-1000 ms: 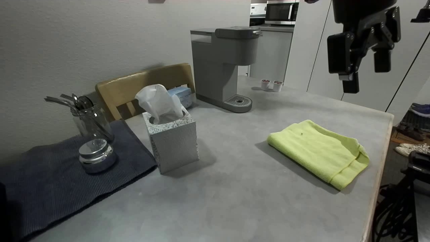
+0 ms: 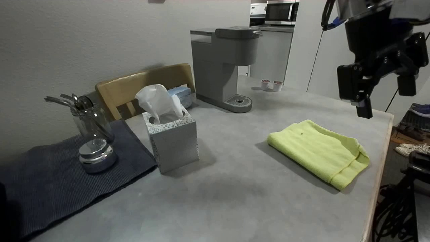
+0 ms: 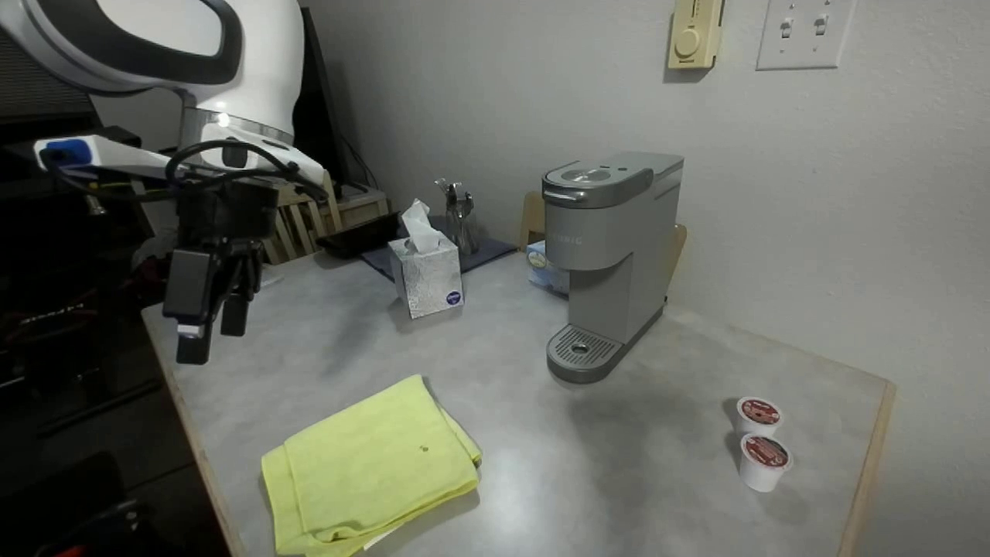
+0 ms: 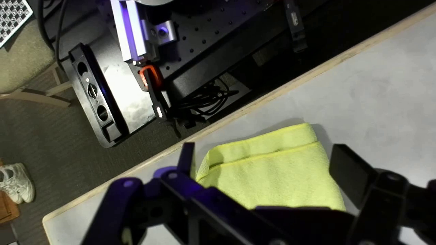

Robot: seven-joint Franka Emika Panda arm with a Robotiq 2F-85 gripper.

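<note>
A folded yellow-green cloth [image 2: 318, 151] lies flat on the grey table near its edge, with a small dark speck on its upper face. Above the tabletop hangs my gripper [image 2: 385, 96], open and empty, clear of the cloth. From the second exterior side, the gripper [image 3: 215, 339] is at the left, over the table's edge side, and the cloth [image 3: 371, 473] lies lower and to its right. In the wrist view the cloth [image 4: 274, 175] shows between the spread fingers, its near part hidden behind the gripper body.
A grey coffee maker [image 3: 603, 269] stands towards the wall, with two small pods [image 3: 762, 463] beyond it. A tissue box [image 2: 175, 143], a silver-lidded jar [image 2: 96, 155] and a glass jar of utensils [image 2: 92, 123] occupy the other end. The table's middle is clear.
My gripper has come down and shifted right in exterior view 1, nearer the table's edge. It is open in both frames. The cloth and other objects have not moved.
</note>
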